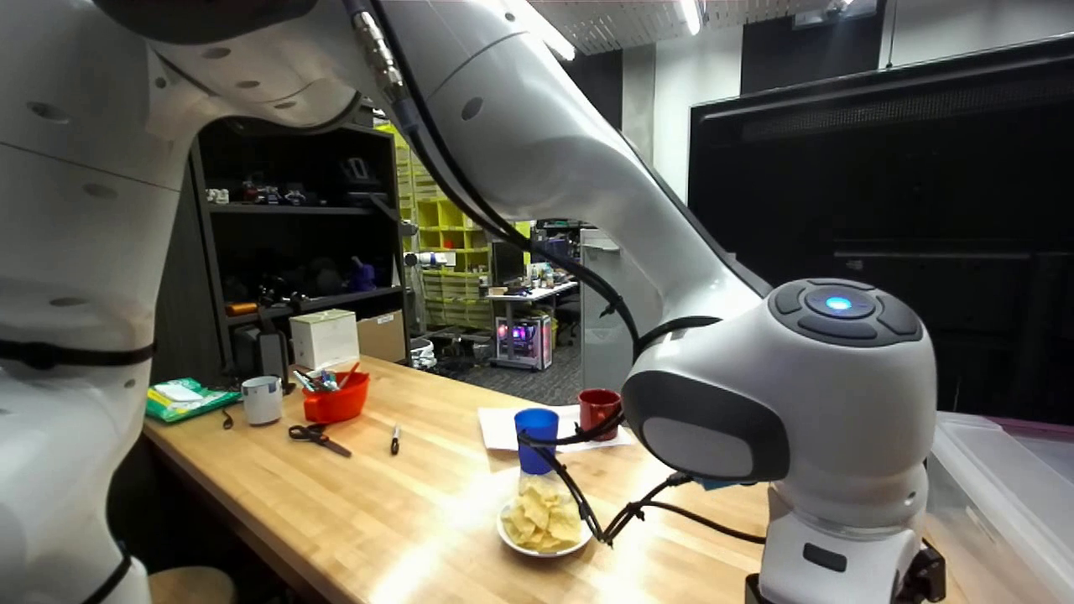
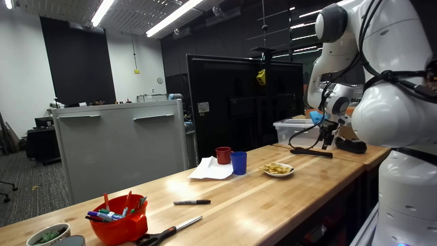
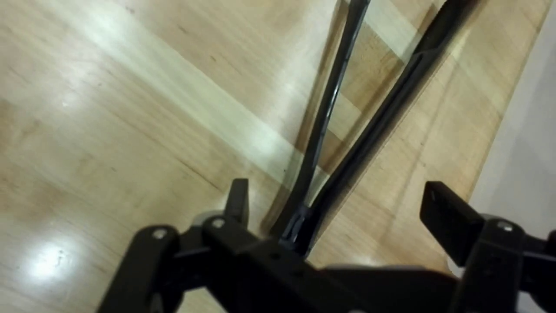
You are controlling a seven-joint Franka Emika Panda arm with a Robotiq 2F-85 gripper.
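Note:
Black tongs (image 3: pixel 329 112) lie on the wooden table, their two long arms spread into a narrow V in the wrist view. Their joined end runs in under my gripper, whose fingers stand wide apart with nothing gripped. The left finger (image 3: pixel 238 201) is nearer to that end than the right finger (image 3: pixel 449 224). In exterior view 2 the gripper (image 2: pixel 327 137) points down just above the tongs (image 2: pixel 311 153); whether it touches them I cannot tell. In exterior view 1 the fingertips are cut off at the bottom edge.
A clear plastic bin (image 2: pixel 286 130) and a black shoe-like object (image 2: pixel 351 145) are near the gripper. A plate of chips (image 1: pixel 544 518), a blue cup (image 1: pixel 535 428) and a red mug (image 1: pixel 600 411) stand mid-table. Farther off are scissors (image 1: pixel 319 439), a marker (image 2: pixel 191 202) and a red pen container (image 1: pixel 335 401).

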